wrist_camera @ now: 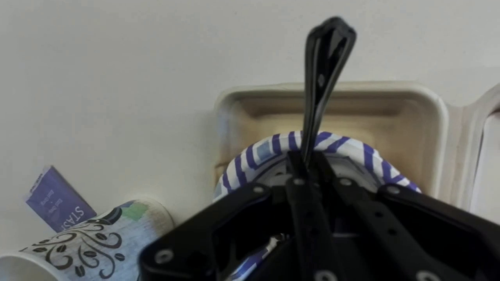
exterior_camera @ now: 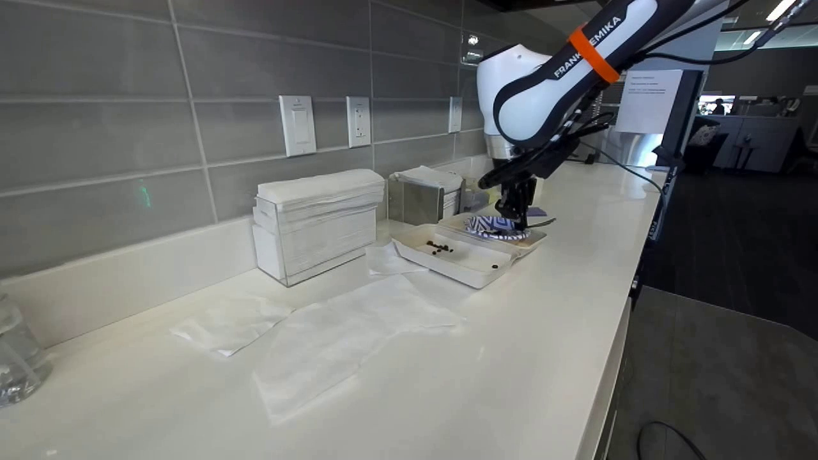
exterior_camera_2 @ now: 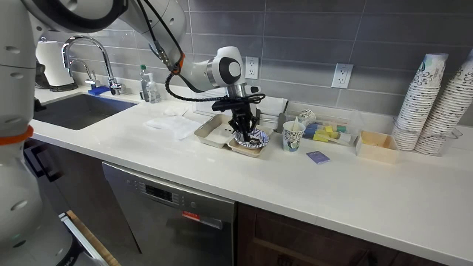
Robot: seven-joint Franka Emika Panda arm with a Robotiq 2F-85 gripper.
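In the wrist view my gripper is shut on a black plastic utensil point(wrist_camera: 323, 70), whose handle sticks out beyond the fingers. Its other end is hidden beneath the gripper. Under the fingers sits a blue-and-white patterned paper bowl point(exterior_camera_2: 261, 139), resting in one half of an open takeout container point(wrist_camera: 429, 140). Some dark bits lie in the bowl in exterior view 2. The container's other half point(exterior_camera: 468, 264) holds several small dark pieces. From exterior view 1 the gripper point(exterior_camera: 519, 222) reaches down into the bowl.
A patterned paper cup point(exterior_camera_2: 292, 137) stands right of the bowl, near a purple tea packet point(exterior_camera_2: 318, 157). Napkin holders point(exterior_camera: 322, 226) line the wall, and loose napkins point(exterior_camera: 353, 329) lie in front. Stacked cups point(exterior_camera_2: 421, 102) and a small box point(exterior_camera_2: 377, 147) are farther right. The front counter is clear.
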